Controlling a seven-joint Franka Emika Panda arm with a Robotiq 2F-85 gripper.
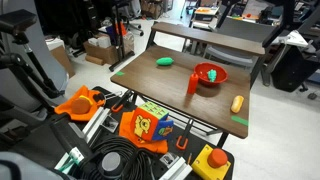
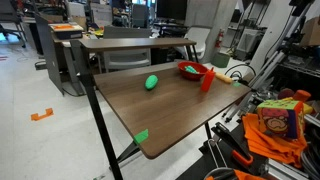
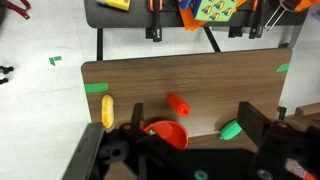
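On the brown wooden table stands an upright red cylinder, just in front of a red bowl with a teal-green item inside. To one side lies a green oval object; a long yellow object rests near the opposite end. The wrist view looks down on the red cylinder, the yellow object and the green object. There my gripper is open above the table, its dark fingers wide apart with nothing held. The bowl is partly hidden at the bottom of that view.
A raised brown shelf borders the table's far side. At the near side sit an orange cloth with a colourful soft cube on it, black cables and a yellow box with a red button. Much of the tabletop is bare.
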